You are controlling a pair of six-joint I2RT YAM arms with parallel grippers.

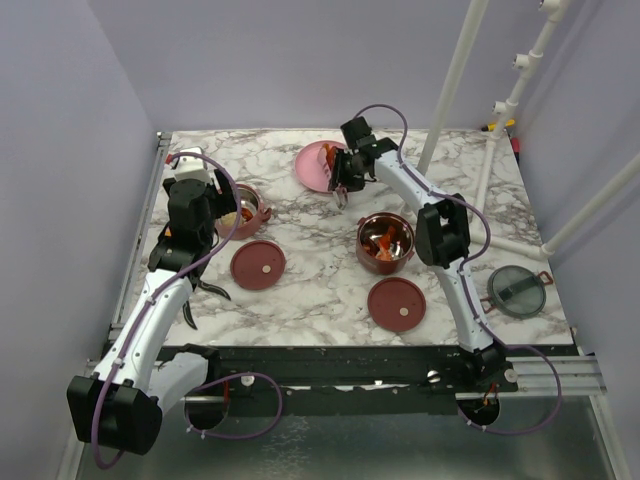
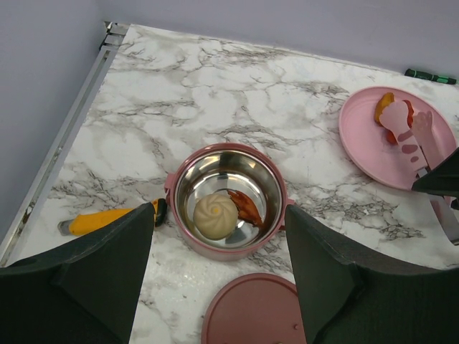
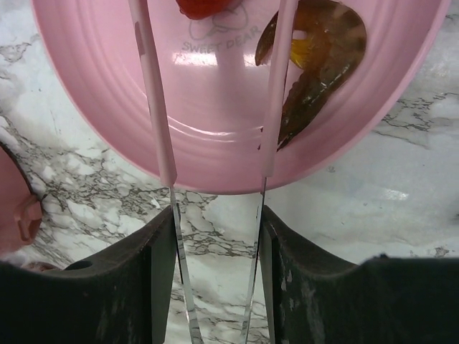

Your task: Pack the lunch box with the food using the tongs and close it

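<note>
My right gripper is shut on a pair of tongs with pink tips, whose two arms stand apart over the pink plate. A red food piece shows between the tong arms at the top edge. A dark curved food piece lies on the plate, partly behind the right tong arm. At the left, my left gripper stands open above a pink pot holding a pale round bun and a reddish-brown piece. A second pot contains orange-red food.
Two dark red lids lie in front of the pots. A yellow-handled tool is left of the left pot. The glass lid rests at far right. White pipes rise behind the right arm.
</note>
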